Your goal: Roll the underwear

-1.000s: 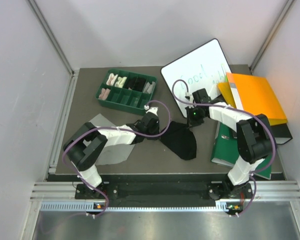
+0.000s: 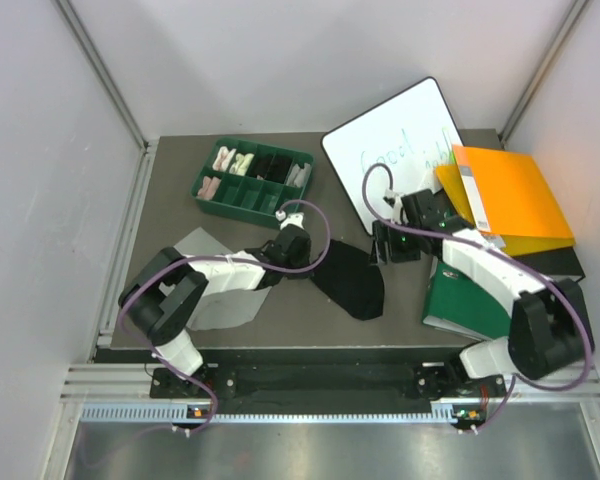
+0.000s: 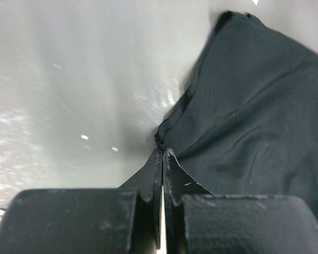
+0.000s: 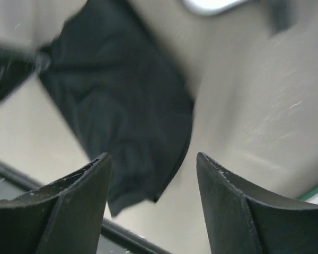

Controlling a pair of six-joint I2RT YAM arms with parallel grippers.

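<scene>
The dark underwear (image 2: 350,280) lies spread flat on the table, mid-front, also filling the right of the left wrist view (image 3: 254,106). My left gripper is shut with its tips at the underwear's folded edge corner; whether cloth is pinched between them is hard to tell. My right gripper stands open above the cloth, to the right of the left one, nothing between its fingers.
A green divided box (image 2: 235,200) with folded items is behind. A whiteboard (image 2: 370,120) and stacked binders (image 2: 515,200) fill the right. A pale sheet (image 2: 215,315) lies under the left arm.
The right arm has pulled back from the cloth's upper edge toward the front right, lifting. The left gripper has shifted slightly left, and the cloth slightly with it.
</scene>
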